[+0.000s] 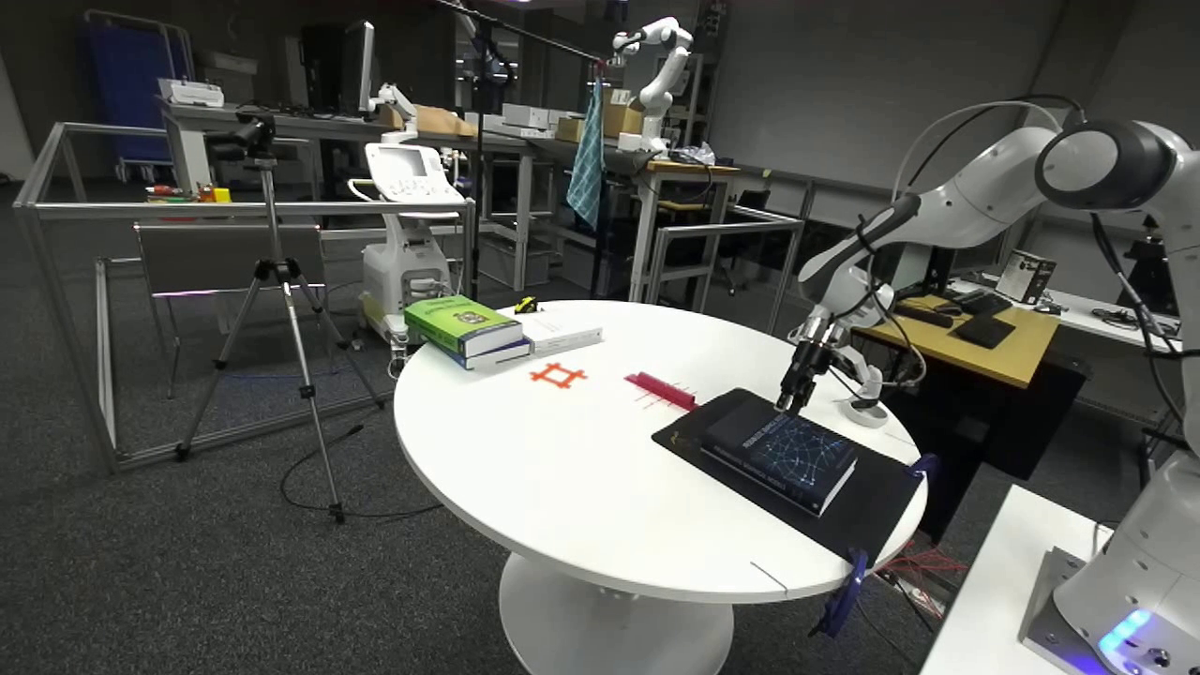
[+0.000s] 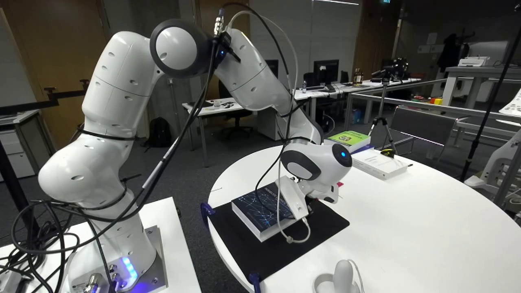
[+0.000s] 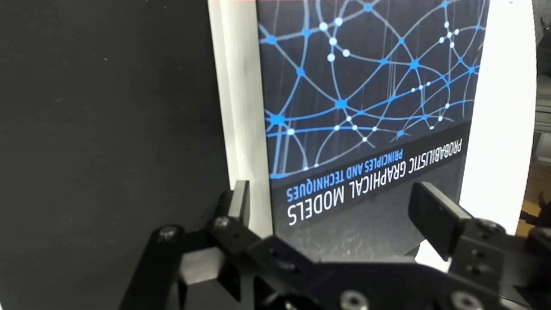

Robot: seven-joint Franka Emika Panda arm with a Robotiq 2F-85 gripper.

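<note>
A thick dark-blue book (image 1: 793, 450) with a pattern of linked blue lines lies flat on a black mat (image 1: 889, 512) at the table's right side. My gripper (image 1: 794, 396) points down at the book's far edge. Seen from the wrist, the gripper is open, its fingers wide apart. One finger (image 3: 239, 201) stands by the pale page edge, the other (image 3: 439, 214) over the cover near the opposite side. Whether either touches the book (image 3: 372, 93) cannot be told. In the second exterior view, the arm's hand hides the fingertips behind the book (image 2: 263, 207).
A green book (image 1: 463, 321) on a blue one and a white book (image 1: 562, 332) lie at the table's far side. A red holder (image 1: 661, 390) stands near the mat. Blue clamps (image 1: 841, 596) grip the table edge. The table's front left is clear.
</note>
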